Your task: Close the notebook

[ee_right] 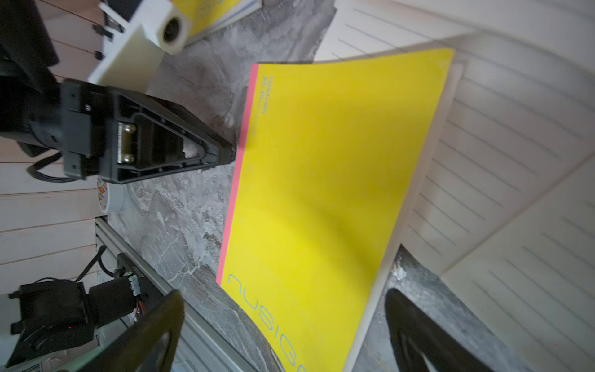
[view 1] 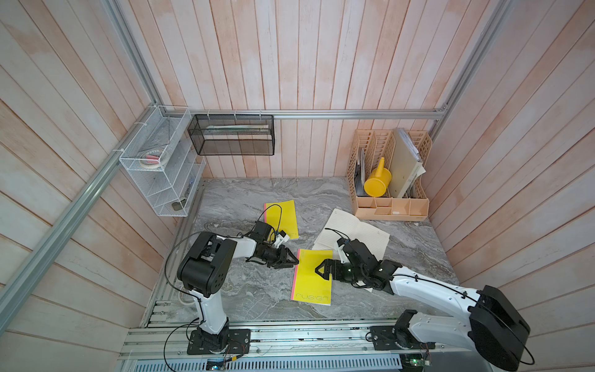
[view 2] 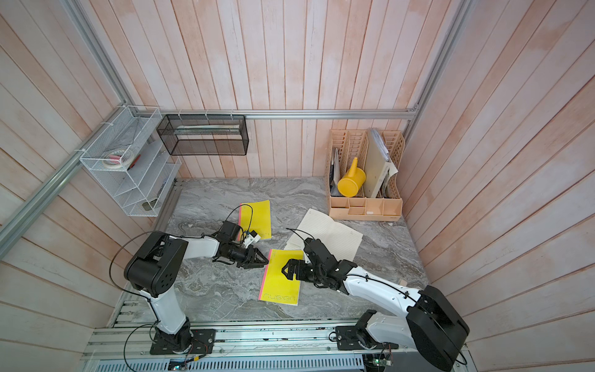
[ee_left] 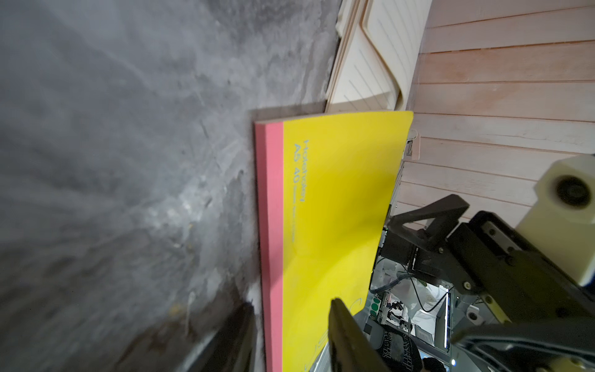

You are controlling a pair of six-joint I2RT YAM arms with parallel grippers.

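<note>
A yellow notebook (view 1: 311, 288) with a pink spine lies closed, front side up, at the front middle of the table. Its free long edge (ee_right: 406, 214) bows slightly in the right wrist view. My left gripper is at the pink spine, part open, its blurred fingers apart with nothing held between them. Over the cover's right side is my right gripper, fingers wide apart and empty. Whether either gripper touches the notebook, I cannot tell.
Open lined pages (view 1: 365, 234) spread just behind and right of the notebook, partly under the right arm. Another yellow notebook (view 1: 286, 214) lies behind the left arm. A tan organizer (view 1: 396, 210) with a yellow watering can (view 1: 376, 183) fills the back right. Back-middle table is clear.
</note>
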